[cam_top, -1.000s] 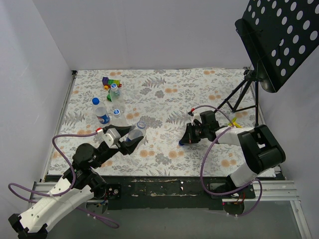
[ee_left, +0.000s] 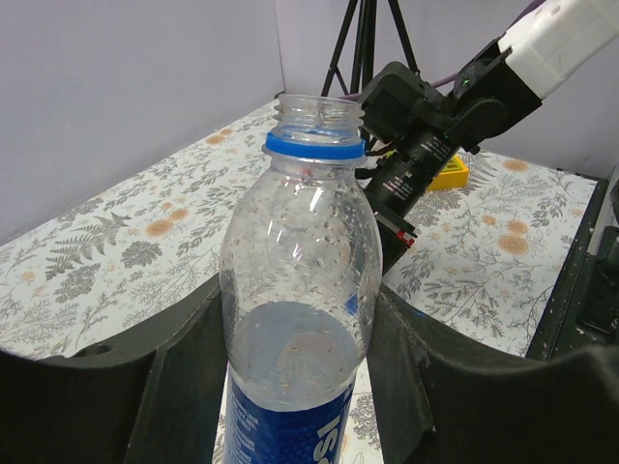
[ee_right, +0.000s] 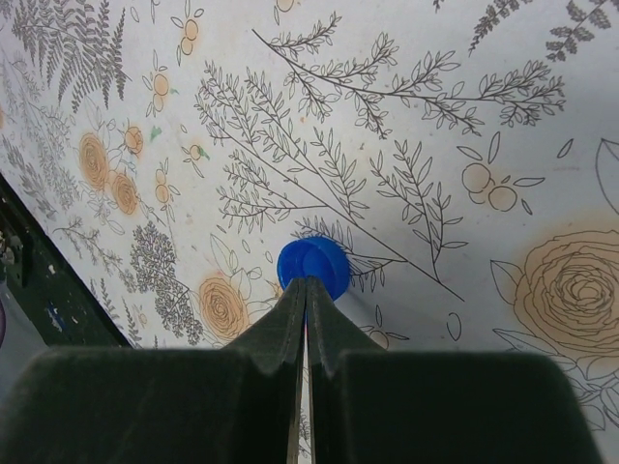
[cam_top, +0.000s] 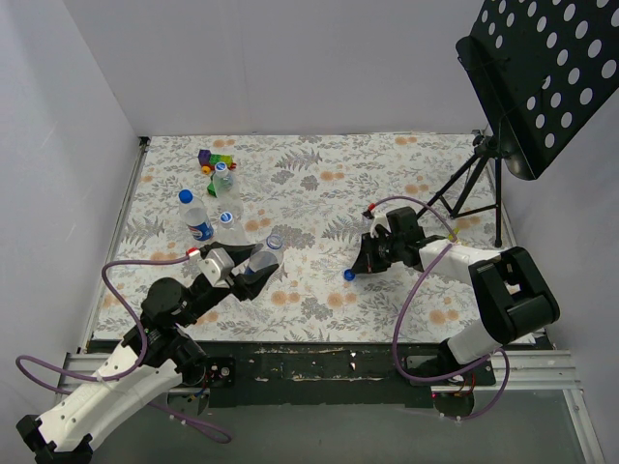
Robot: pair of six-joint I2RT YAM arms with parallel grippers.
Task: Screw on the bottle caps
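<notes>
Gripped around its body, a clear uncapped bottle stands upright in my left gripper; its threaded mouth and blue neck ring are bare, and its blue label shows below the fingers. A blue cap is held by its rim in my right gripper's fingertips, its hollow side partly showing in the right wrist view. My right gripper is shut with the blue cap's thin rim between its fingers. Its tips overlap the cap's near edge in that view. From above, the cap shows at those tips.
Several other bottles, including a blue-capped one, stand at the left. Colourful toy blocks lie behind them. A yellow object sits near the right arm. A black stand occupies the back right; the table's middle is mostly clear.
My right gripper has moved slightly with the cap since about a second ago. The left arm and its bottle are still.
</notes>
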